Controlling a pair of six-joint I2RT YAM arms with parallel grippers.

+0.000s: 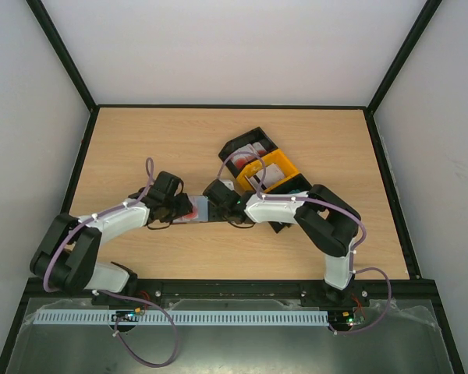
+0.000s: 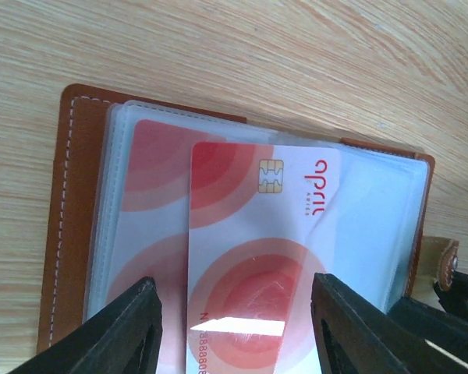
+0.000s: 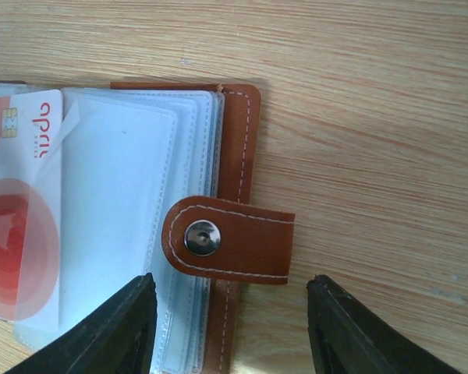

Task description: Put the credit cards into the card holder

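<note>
In the left wrist view the brown card holder (image 2: 56, 226) lies open on the table with clear sleeves. A white card with red circles (image 2: 253, 210) lies across its middle, its right part under the clear film of the right-hand sleeve. Another red-and-white card (image 2: 152, 175) shows through the left-hand sleeve. My left gripper stands open over the middle card, with the fingers apart on either side of its lower part. Over the holder's right edge, my right gripper is open just below the brown snap strap (image 3: 246, 241), its fingers holding nothing.
Behind the right arm stands a dark box (image 1: 228, 148) with an orange tray (image 1: 290, 166); cards lie inside both. Bare tabletop (image 1: 156, 140) stretches behind the left arm and along the front.
</note>
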